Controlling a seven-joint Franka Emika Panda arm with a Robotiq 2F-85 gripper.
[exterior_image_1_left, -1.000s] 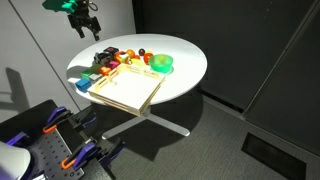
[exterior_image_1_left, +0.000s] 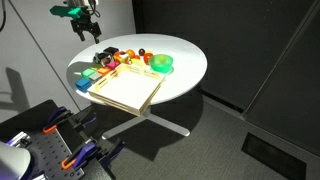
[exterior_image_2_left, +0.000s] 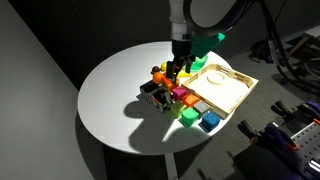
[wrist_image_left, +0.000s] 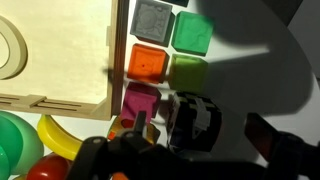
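My gripper is open, its dark fingers set wide apart at the bottom of the wrist view. Between and beyond them lies a black object with a pale pattern (wrist_image_left: 194, 120), at the edge of the coloured blocks. Nothing shows held. In exterior view 2 the gripper (exterior_image_2_left: 181, 71) hangs above the table near the cluster. A pink block (wrist_image_left: 141, 101), an orange block (wrist_image_left: 148, 64), a yellow-green block (wrist_image_left: 187, 73), a green block (wrist_image_left: 193, 33) and a grey block (wrist_image_left: 152, 20) sit beside the tray.
The shallow wooden tray (exterior_image_2_left: 239, 106) stands beside the blocks, with a ring-shaped piece (wrist_image_left: 10, 50) inside. A green bowl (exterior_image_1_left: 161, 63), a banana (wrist_image_left: 68, 139) and other toy food lie close by. Much of the white table (exterior_image_2_left: 110, 95) is bare.
In exterior view 1 the gripper has shifted slightly to the right and a little lower. The tray, blocks and bowl look unmoved.
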